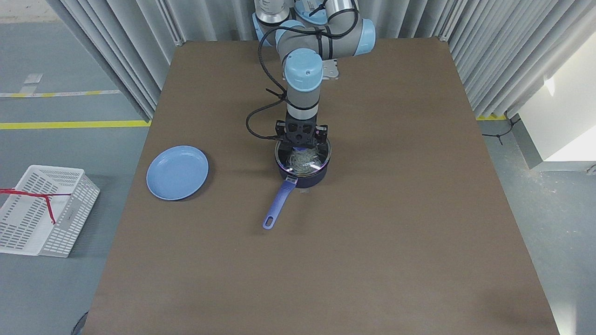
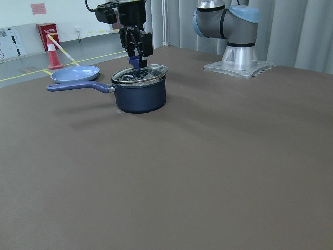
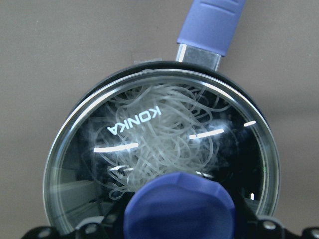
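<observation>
A dark blue saucepan (image 2: 139, 99) with a blue handle (image 1: 278, 206) stands on the brown table. Its glass lid (image 3: 149, 134) shows white noodle-like strands beneath and a KONKA label. My gripper (image 2: 138, 54) is down at the lid's blue knob (image 3: 179, 209), its black fingers on either side of it, apparently shut on the knob. In the left view the lid sits on the pot, perhaps slightly off its rim; I cannot tell exactly.
A blue plate (image 1: 177, 172) lies on the table left of the saucepan. The rest of the table (image 1: 391, 234) is bare. A white basket (image 1: 72, 223) stands on the floor at the left.
</observation>
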